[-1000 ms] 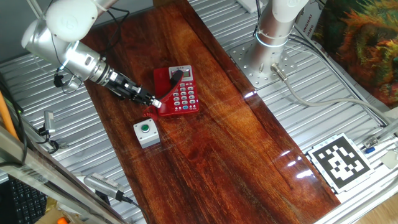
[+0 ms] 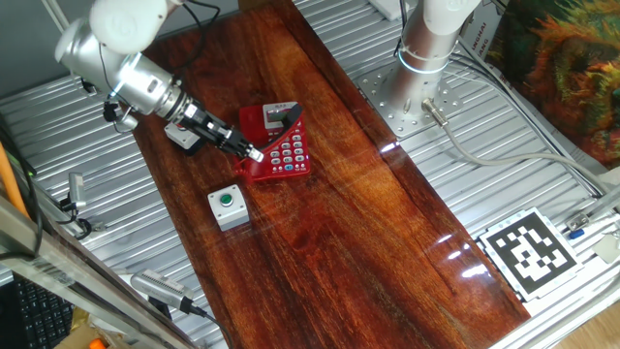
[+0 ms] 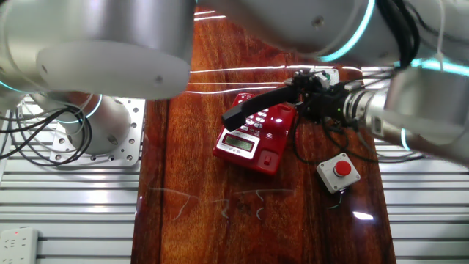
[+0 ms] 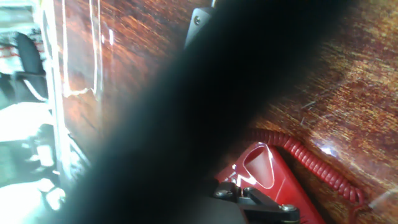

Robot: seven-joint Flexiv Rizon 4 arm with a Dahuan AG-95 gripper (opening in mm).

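Note:
A red telephone (image 2: 275, 142) with a keypad and small display lies on the wooden table. Its dark handset (image 3: 253, 107) is raised off the cradle, slanting above the phone body, one end close to my gripper (image 2: 251, 152). My fingers appear shut on that end, though the contact itself is hard to see. In exterior view 2 the gripper (image 3: 308, 94) is at the right end of the handset. Across the wrist view the handset (image 4: 186, 106) makes a broad, blurred dark band. Below it show part of the red base (image 4: 283, 186) and the coiled red cord (image 4: 311, 163).
A grey box with a green button (image 2: 227, 201) stands near the phone. Another box, with a red button (image 3: 342, 169), sits on the same side of the phone, partly hidden by the arm in exterior view 1. Bare wooden table (image 2: 339, 252) stretches away from the phone toward the black-and-white marker board (image 2: 529, 254).
In exterior view 1 the arm has shifted slightly right. The handset's far end has moved a little right and up in the picture; the phone base stays put.

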